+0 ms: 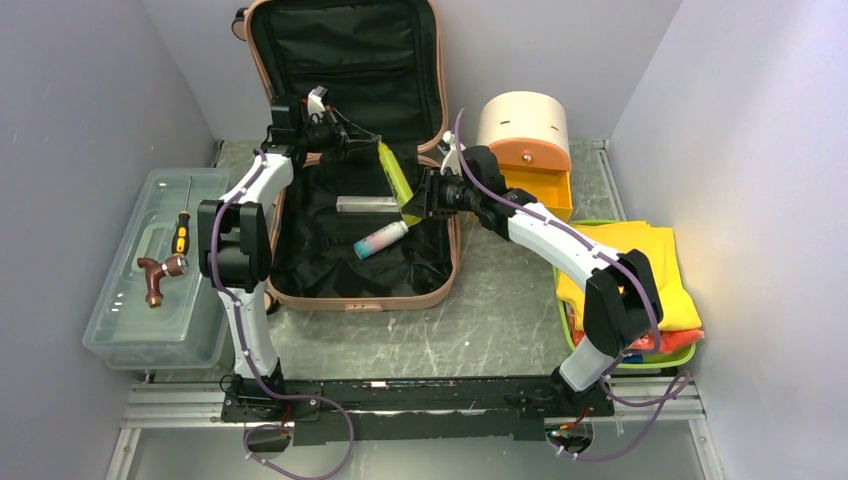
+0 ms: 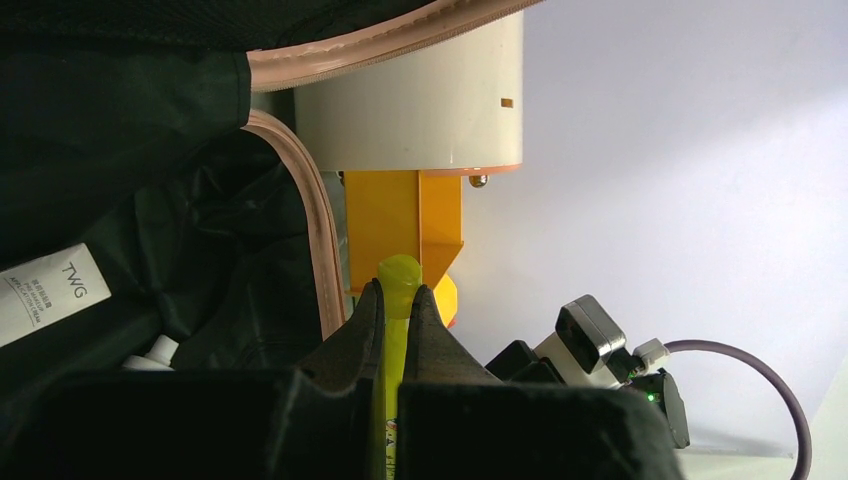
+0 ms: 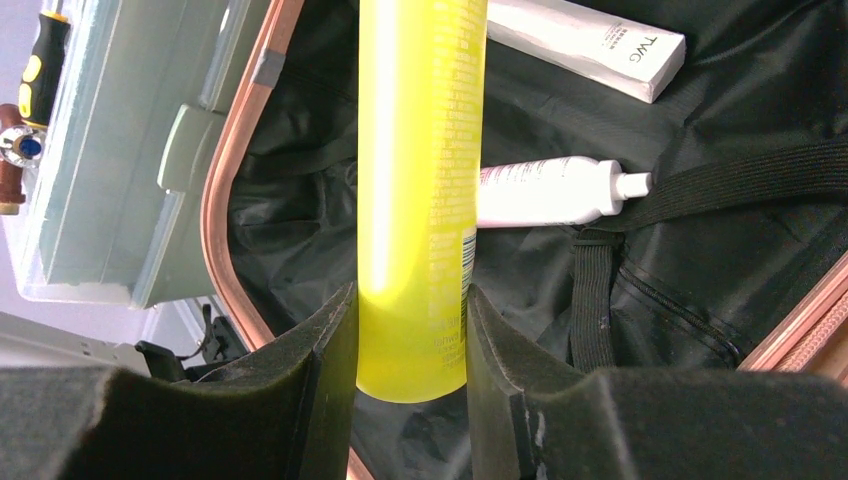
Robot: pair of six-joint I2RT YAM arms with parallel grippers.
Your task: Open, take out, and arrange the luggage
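Note:
An open black suitcase with pink trim [image 1: 360,302] holds a white TWG box [image 1: 365,204] and a white-teal bottle [image 1: 378,239] in its base. Above them a yellow bottle [image 1: 397,178] is held slanted between both arms. My left gripper [image 1: 376,140] is shut on its top end, as the left wrist view shows. My right gripper has its fingers around the bottle's lower end; whether they grip it firmly is hard to tell.
A cream cabinet with orange drawer [image 1: 525,120] stands back right, a green basket with yellow cloths [image 1: 625,270] at right. At left, a clear box [image 1: 120,320] carries a screwdriver [image 1: 181,233] and water tap [image 1: 158,275]. The front table strip is bare.

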